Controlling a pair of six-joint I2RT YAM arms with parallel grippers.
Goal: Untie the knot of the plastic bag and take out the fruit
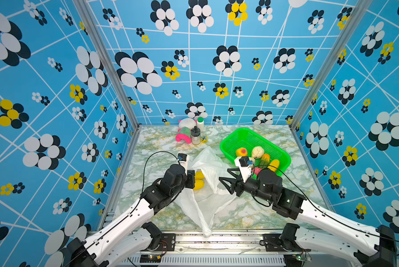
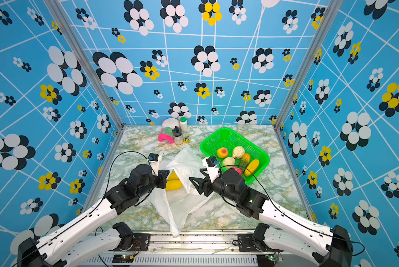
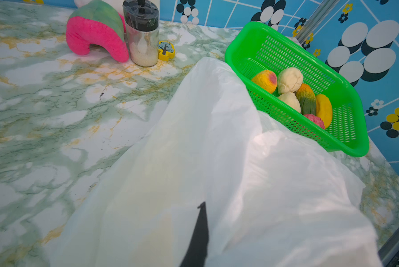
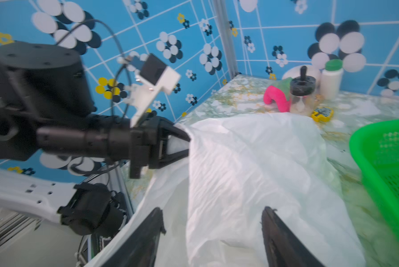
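The white plastic bag [image 1: 199,207] lies loosely spread at the middle of the table, its edge lifted on the left. Under the raised film shows yellow fruit [image 2: 173,181], banana-like. My left gripper is shut on the bag's edge, the thin film between its fingertips; in the left wrist view the bag covers much of the scene in front of a dark finger [image 3: 198,238]. On the bag's right side, my right gripper [image 2: 194,185] stands part open and faces the bag. Nothing shows held between its fingers, and the film lies beyond them.
A green basket [image 1: 285,156] with several fruits stands at the right, partly behind the right arm. At the back left are a pink and green plush [image 3: 94,33], a jar [image 3: 142,44] and a white bottle [image 4: 330,82]. The table's left side is otherwise clear.
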